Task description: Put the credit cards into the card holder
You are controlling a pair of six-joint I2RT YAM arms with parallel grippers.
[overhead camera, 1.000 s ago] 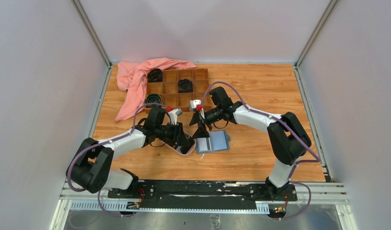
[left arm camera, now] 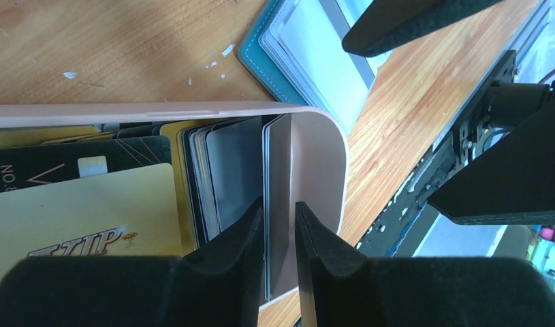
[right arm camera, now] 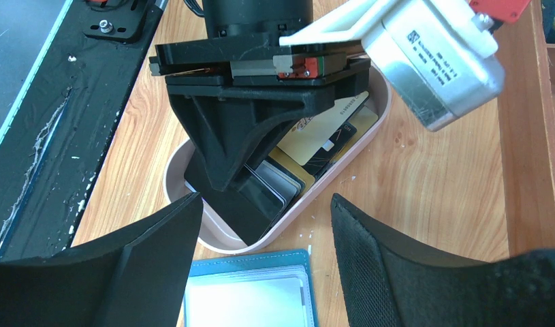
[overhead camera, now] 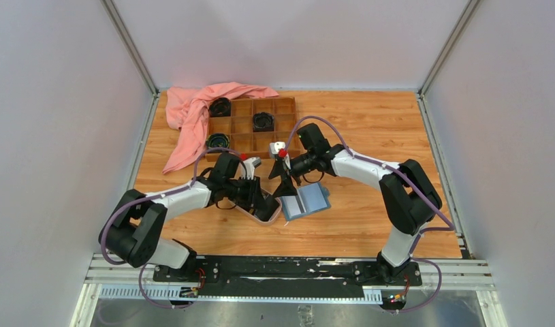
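A pale pink tray [left arm camera: 220,109] holds the credit cards, standing on edge in a row: gold cards [left arm camera: 90,208], dark ones, and a grey-faced card [left arm camera: 280,177] at the right end. My left gripper reaches down into that end, its fingers slightly apart, one on each side of the last card or cards. Whether the pads touch them cannot be told. Beside the tray the card holder [overhead camera: 312,199] lies open, blue with clear sleeves. Over the holder's near edge and the tray, my right gripper stands wide open and empty.
A wooden compartment box [overhead camera: 242,126] with several black coils lies behind the arms, a pink cloth [overhead camera: 186,136] against its left side. Both grippers are close together. Bare table [overhead camera: 370,231] extends to the right.
My left gripper has shifted slightly over the tray. The tray has edged right, and the card holder has turned and moved slightly right. My right arm looks still.
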